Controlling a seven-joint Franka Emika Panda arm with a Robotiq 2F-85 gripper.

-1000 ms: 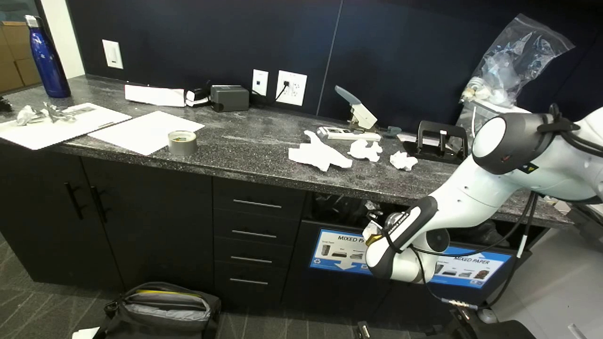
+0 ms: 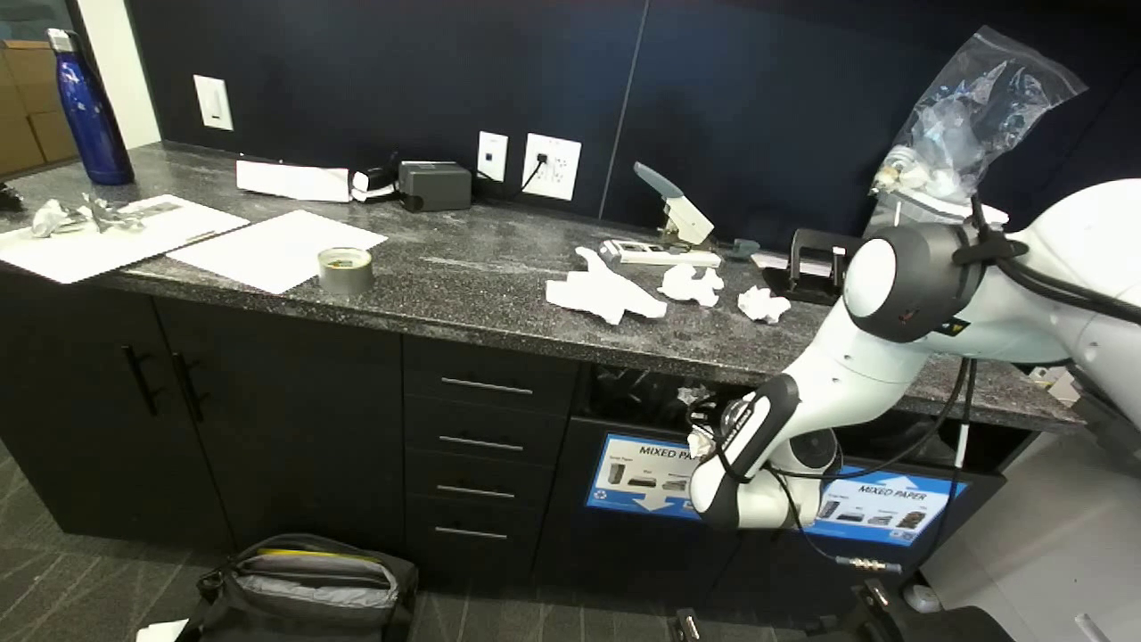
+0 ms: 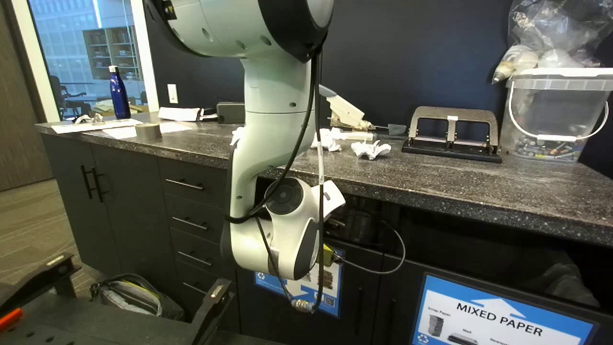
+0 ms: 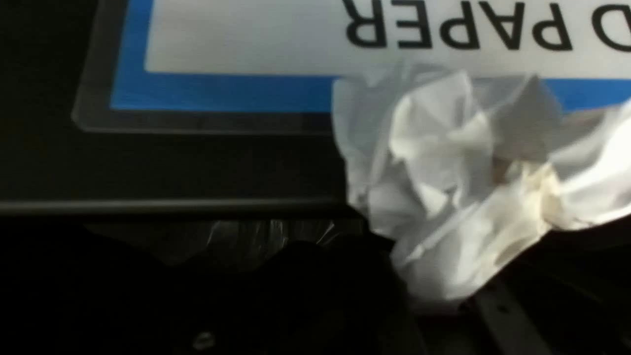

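Crumpled white paper [image 4: 438, 154] fills the right middle of the wrist view, with a slice of the MIXED PAPER sign [image 4: 248, 44] behind it. My gripper [image 2: 706, 405] is shut on this paper; its fingers are mostly hidden by the paper and the dark. The hand is low, at the slot under the counter, where the dark bin opening [image 2: 631, 387] lies above the sign. On the counter lie a large crumpled sheet [image 2: 604, 289] and two smaller paper balls, one [image 2: 691, 283] beside the stapler and another [image 2: 762, 305] to its right.
The counter edge [image 2: 481, 326] overhangs the opening. Behind the papers stand a grey-handled stapler [image 2: 685, 214] and a hole punch [image 3: 454, 132]. A tape roll [image 2: 345, 271], flat sheets [image 2: 280, 251] and a blue bottle [image 2: 94, 118] are farther left. Cables hang along the arm.
The upper arm has shifted left in exterior view 1. The hand has turned and moved slightly at the opening; the papers on the counter are unmoved.
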